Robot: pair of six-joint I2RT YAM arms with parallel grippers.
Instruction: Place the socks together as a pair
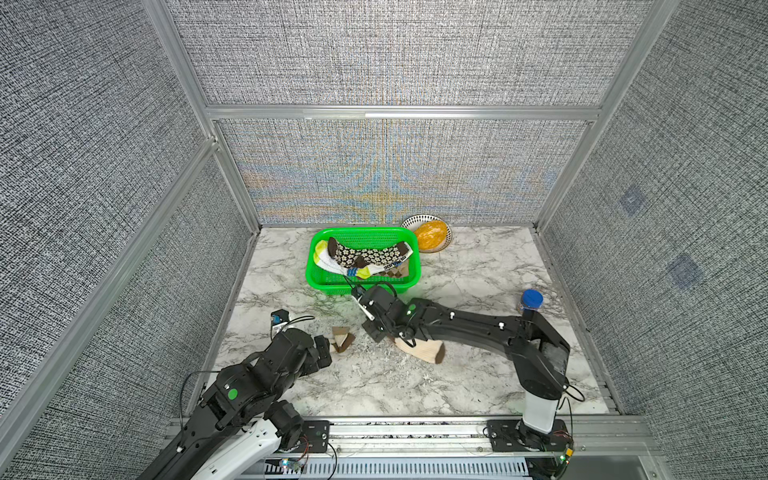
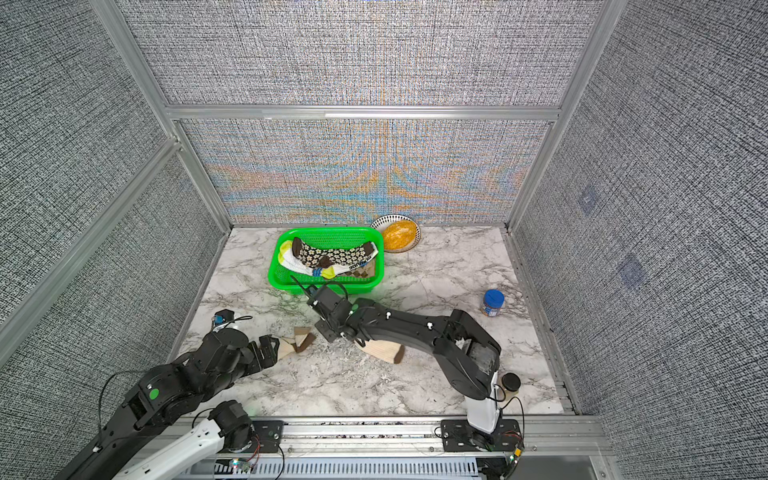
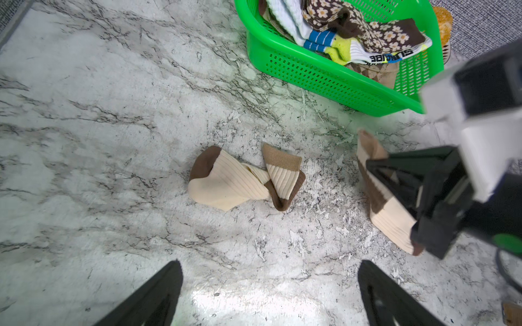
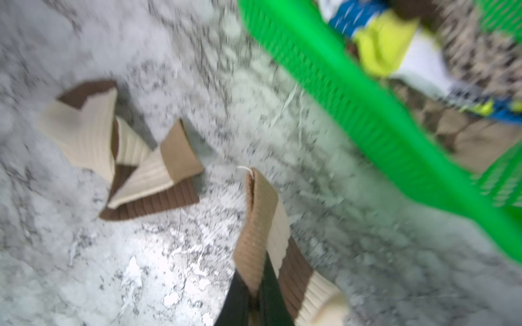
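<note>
A cream sock with brown heel and cuff [image 3: 228,182] lies crumpled on the table, below my open left gripper. My right gripper is shut on a second cream-and-brown sock [image 4: 261,222], which dangles slightly to the right of the crumpled one, near the basket. In both top views my right arm partly hides this held sock. The green basket [image 3: 326,87] holds patterned socks: brown floral [image 3: 391,35], white with yellow and blue [image 3: 337,46], and a tan one beneath.
A patterned bowl with an orange item [image 1: 430,235] stands behind the basket's right. A blue-lidded jar [image 1: 532,299] and a dark-lidded jar [image 2: 509,382] sit at the right. Bare table surrounds the loose socks on the left.
</note>
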